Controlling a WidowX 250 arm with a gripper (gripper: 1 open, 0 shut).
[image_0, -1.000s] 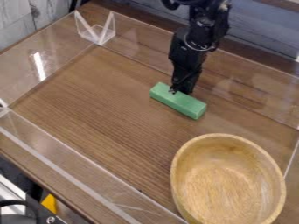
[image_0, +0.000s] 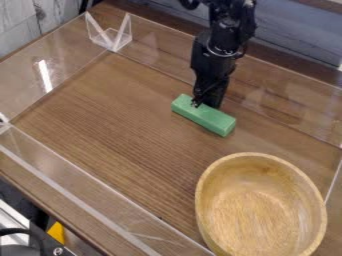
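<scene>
A green rectangular block (image_0: 210, 120) lies flat and slanted on the wooden table (image_0: 94, 130), a little right of centre. My black gripper (image_0: 201, 100) reaches down from the top to the block's upper left end, its tips at or just above that end. It looks shut, and nothing shows between its fingers. Whether it touches the block I cannot tell.
A large cream oval bowl (image_0: 261, 210) stands at the front right. A small clear wire-like object (image_0: 110, 32) sits at the back left. The left and middle of the table are otherwise clear, and a wall runs along the back.
My gripper and arm have shifted slightly to the left at the block's upper end. The block shows no visible movement.
</scene>
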